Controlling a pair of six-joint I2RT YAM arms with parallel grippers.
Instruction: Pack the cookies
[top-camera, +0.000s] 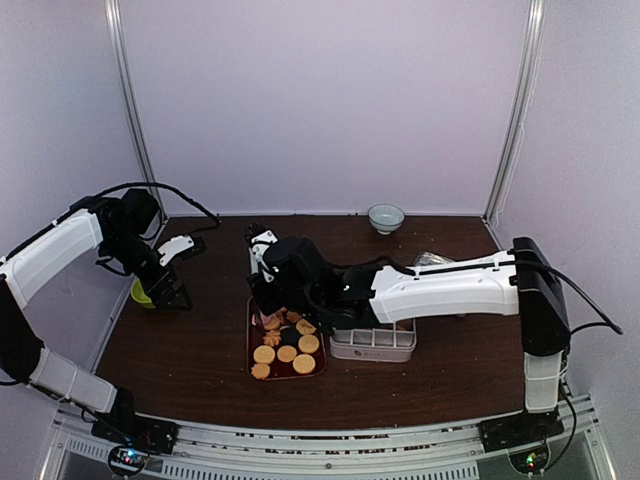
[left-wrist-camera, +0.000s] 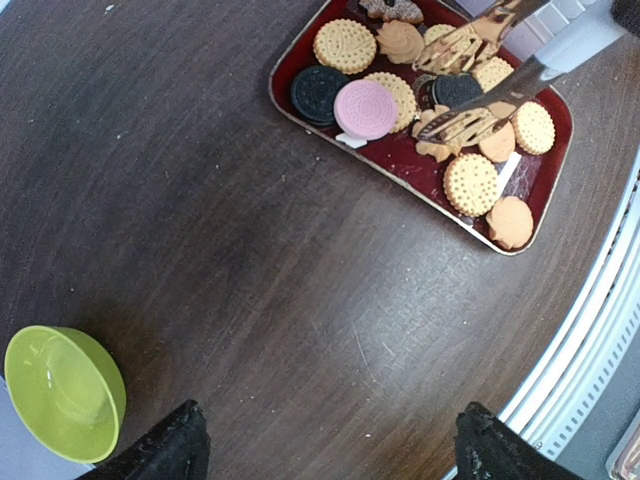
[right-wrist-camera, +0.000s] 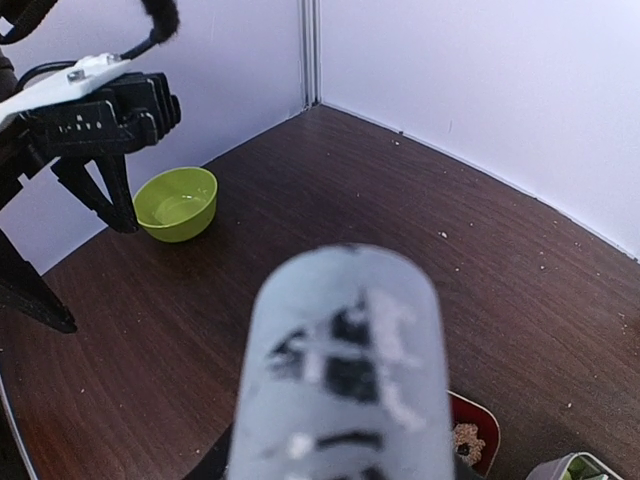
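A red tray (top-camera: 318, 372) holds assorted cookies, including a pink one (left-wrist-camera: 365, 108) and dark sandwich cookies (left-wrist-camera: 318, 94). My right gripper hangs over the tray, holding a pair of metal tongs in the left wrist view. My left gripper stands open at the left of the table, above and beside the green bowl (left-wrist-camera: 62, 390), with nothing between its fingers. A pale compartment box (top-camera: 370, 350) sits right of the tray, partly hidden by the right arm.
A light bowl (top-camera: 386, 218) stands at the back right. A clear package (top-camera: 432, 258) lies behind the right arm. The table's front and middle back are largely bare.
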